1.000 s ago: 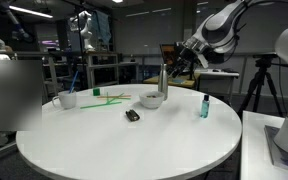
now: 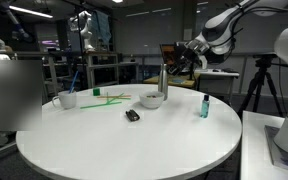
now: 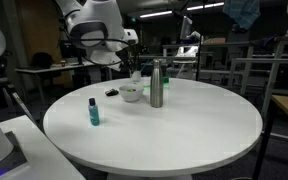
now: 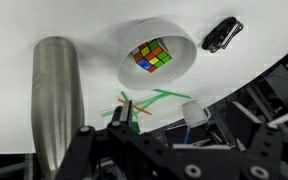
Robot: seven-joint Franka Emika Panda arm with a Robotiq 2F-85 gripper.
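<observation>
My gripper [image 2: 172,62] is above the table's far right part, near the bowl and the tall silver bottle. Its dark fingers stand wide apart at the bottom of the wrist view, with nothing held between them. A white bowl [image 4: 183,50] lies below, with a small multicoloured puzzle cube [image 4: 152,56] inside it. In the second exterior view the bowl [image 3: 131,94] sits just left of the silver bottle [image 3: 156,85]. That bottle [image 4: 56,95] stands to the left in the wrist view.
A black object [image 2: 132,115] lies left of the bowl. A white mug [image 2: 66,99], green sticks [image 2: 109,102] and a green block [image 2: 97,91] are farther left. A small teal bottle [image 2: 205,106] stands near the right edge. The table's front is clear.
The arm has risen over the last second, lifting the gripper a little higher above the table. The bowl, bottles and other objects have not moved.
</observation>
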